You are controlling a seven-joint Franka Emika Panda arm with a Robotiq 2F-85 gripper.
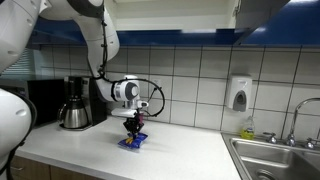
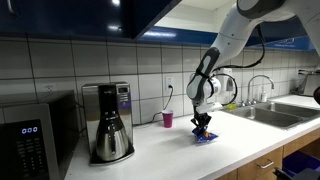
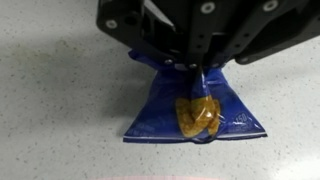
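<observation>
A blue plastic bag with a brown-orange picture or contents [image 3: 197, 118] spreads below my gripper in the wrist view. The fingers are shut on its gathered upper edge, and the fingers hide that part. In the first exterior view the bag [image 1: 132, 144] is at the white counter, tilted, with the gripper [image 1: 132, 128] just above it. The second exterior view has the same bag [image 2: 205, 138] under the gripper [image 2: 200, 126]. Whether its lower edge bears on the counter is hard to tell.
Behind the arm stands a pink cup [image 2: 167, 119] by the tiled wall. A coffee maker [image 2: 108, 125] and a microwave [image 2: 30, 140] are further along the counter. A sink [image 1: 275, 160] and a soap bottle [image 1: 248, 130] lie right. The counter's middle [image 1: 185, 150] is bare.
</observation>
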